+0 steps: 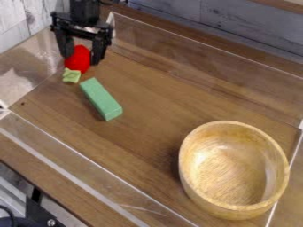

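Note:
My gripper point(81, 40) is high at the upper left of the camera view, its dark fingers open over and just behind a red object point(78, 58) with a pale green tip point(71, 76), which looks like a toy strawberry or similar. A green block point(101, 98) lies flat to its lower right on the wooden floor of the bin.
A large pale wooden bowl point(233, 168) takes up the lower right. The centre and upper right of the wooden surface point(190, 80) are clear. Low walls and rims border the left and back.

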